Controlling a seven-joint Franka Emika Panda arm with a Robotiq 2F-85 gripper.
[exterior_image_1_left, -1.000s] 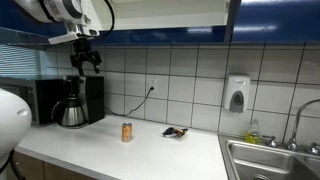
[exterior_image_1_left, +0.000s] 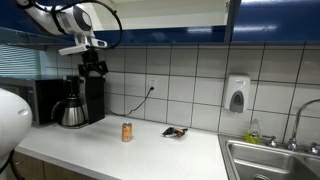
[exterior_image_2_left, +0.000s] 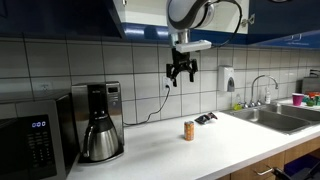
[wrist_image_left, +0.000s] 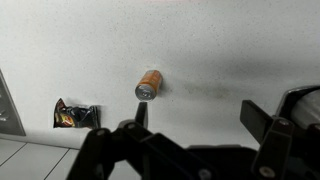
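An orange can (exterior_image_1_left: 127, 132) stands upright on the white counter (exterior_image_2_left: 160, 160), and from above it shows in the wrist view as a brown-orange can (wrist_image_left: 149, 85) with a silver top. A black packet (wrist_image_left: 76, 115) with a bright print lies on the counter; exterior view 1 has this dark packet (exterior_image_1_left: 175, 132) to the right of the can. High above the counter hangs my gripper (exterior_image_2_left: 180, 75), well clear of both things. Its fingers stand wide open, and between its fingertips only bare counter shows.
A coffee maker with a steel jug (exterior_image_2_left: 101, 137) and a microwave (exterior_image_2_left: 30, 140) stand at the left. The sink (exterior_image_1_left: 265, 160) is at the right, below a soap dispenser (exterior_image_1_left: 237, 93). A black cord (exterior_image_2_left: 148, 122) runs along the wall. Much of the counter is clear.
In exterior view 1 the arm has shifted slightly to the right, and the gripper's angle has changed a little. The can and packet have not moved.
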